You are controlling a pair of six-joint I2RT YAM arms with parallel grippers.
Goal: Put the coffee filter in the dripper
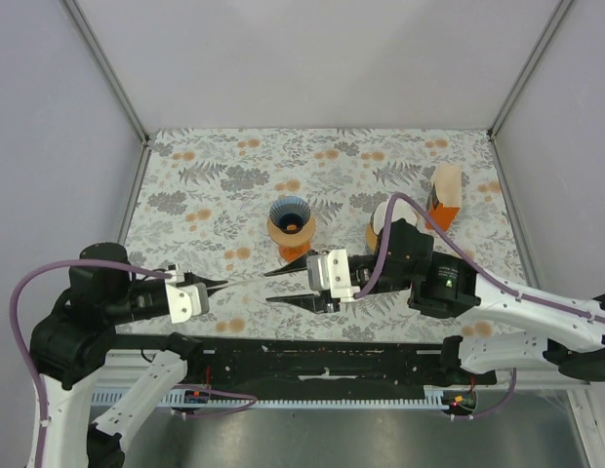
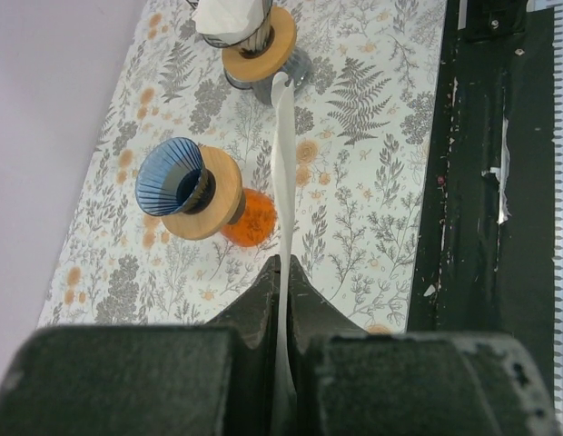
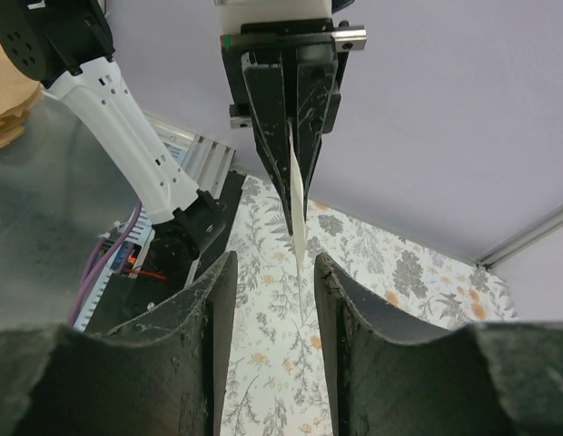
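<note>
A white paper filter (image 2: 283,163) is held edge-on in my left gripper, which is shut on it; in the top view its thin strip reaches right, toward my right gripper (image 1: 281,285). That right gripper is open, its fingers spread either side of the filter's far end in the right wrist view. The dripper (image 1: 291,233), a blue ribbed cone on a wooden ring over an orange base, stands behind the grippers.
A second dripper (image 2: 254,59) with white paper in it stands at the right, partly hidden by my right arm in the top view. An orange holder with brown filters (image 1: 444,200) is at the back right. The back left is clear.
</note>
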